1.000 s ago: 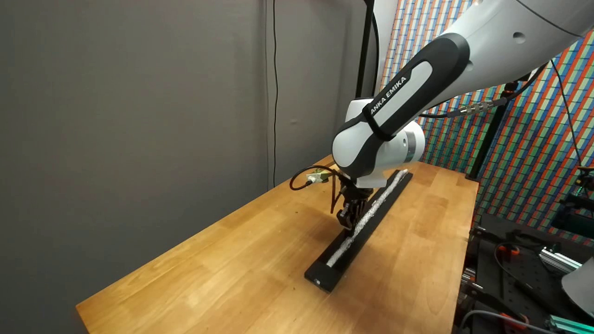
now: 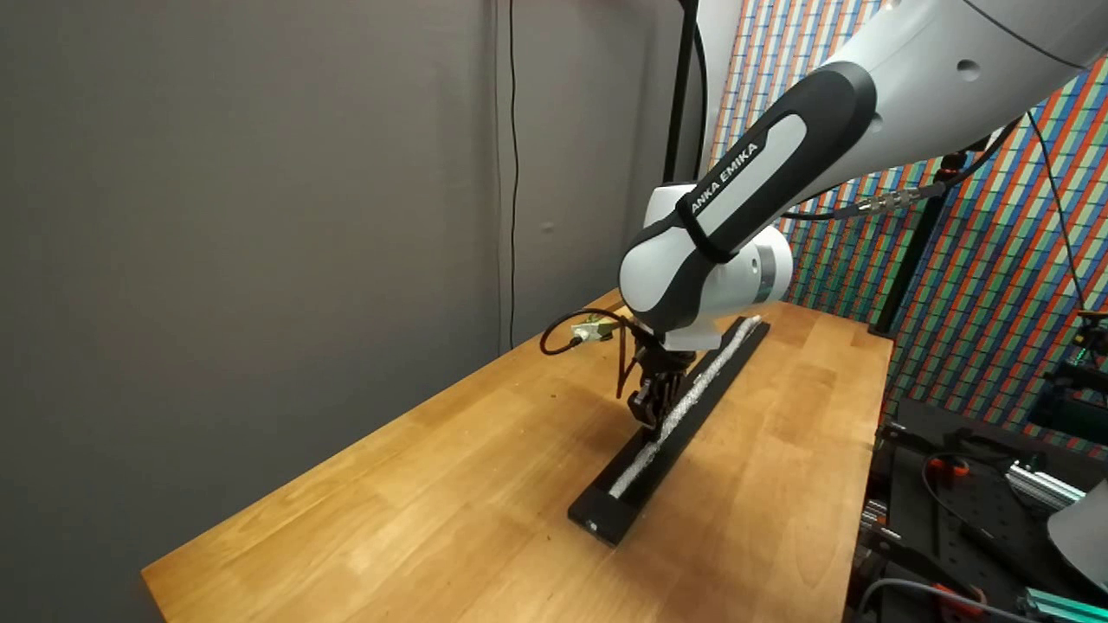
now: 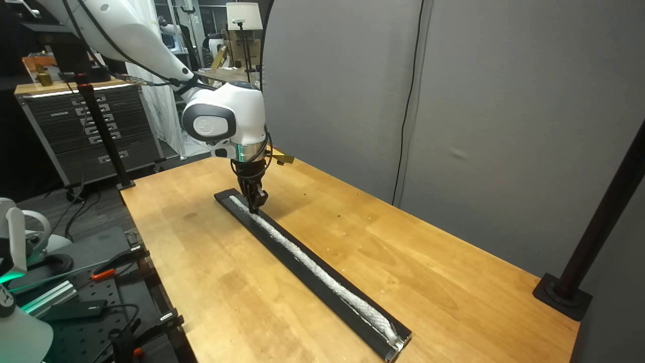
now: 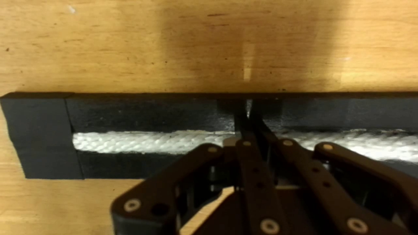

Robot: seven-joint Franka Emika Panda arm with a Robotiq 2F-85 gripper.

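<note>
A white braided rope (image 4: 129,142) lies straight along a long black board (image 4: 43,137) on the wooden table. Over the board, close to one end of it, my gripper points down with its fingers nearly together. Its tips reach the board at or just beside the rope, and they cover part of it in the wrist view. Exterior view 1 has the gripper (image 2: 651,427) low on the board's near half; exterior view 2 puts the gripper (image 3: 254,209) toward the board's far end. What sits between the fingertips is too dark to make out.
Bare wooden table (image 2: 415,498) surrounds the board on both sides. A grey wall (image 2: 312,208) runs along one long edge. Black posts (image 3: 580,254) stand at the table's corners, and a cluttered black cart (image 3: 90,302) is beside it.
</note>
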